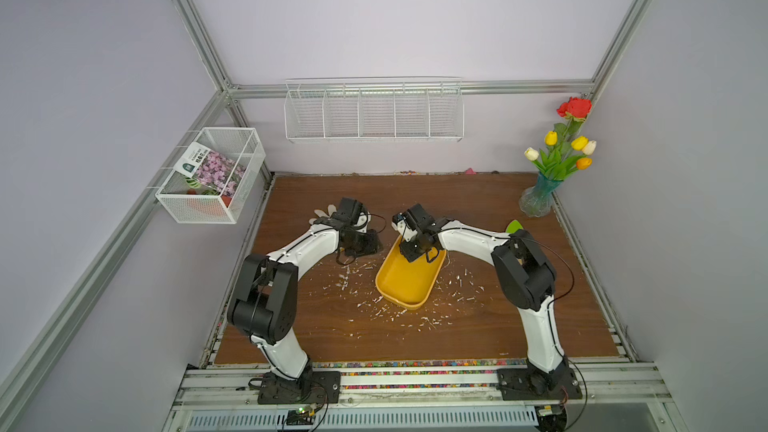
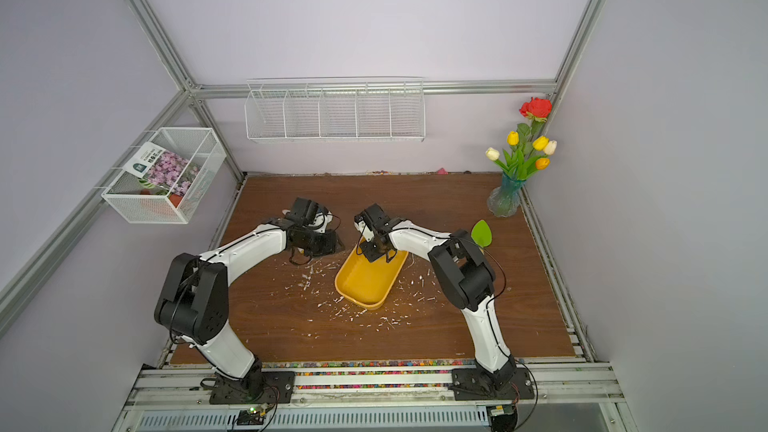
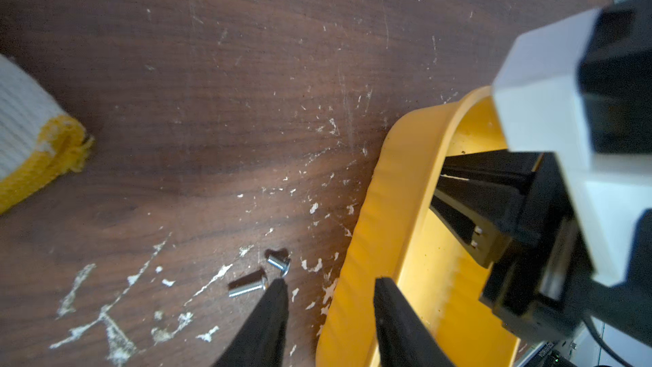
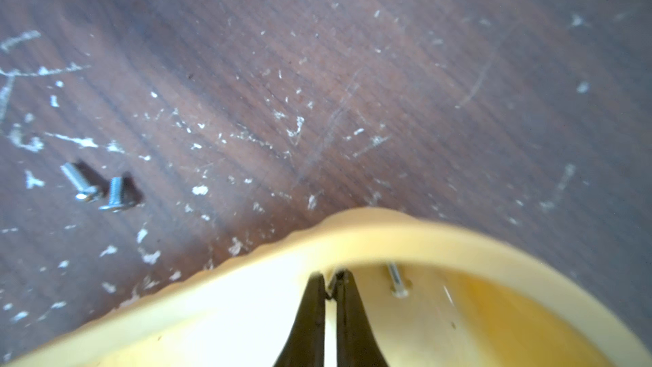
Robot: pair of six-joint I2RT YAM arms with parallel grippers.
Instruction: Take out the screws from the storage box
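Note:
The yellow storage box [image 1: 406, 281] sits mid-table. One silver screw [image 4: 398, 282] lies inside it near the far wall. My right gripper reaches into the box, its fingers shut together; a small sliver shows at the tips, and I cannot tell whether it is a screw. On the table left of the box lie a longer screw [image 3: 247, 289] and a shorter screw [image 3: 278, 263], close together. My left gripper is open above the table and the box's left wall, with nothing between its fingers.
A pale glove with a yellow cuff [image 3: 51, 146] lies left, partly behind the left arm. Pale scuffs mark the table around the box. A glass vase of flowers [image 1: 537, 198] stands at the back right, a green leaf-shaped item [image 2: 481, 233] nearby. The front table is clear.

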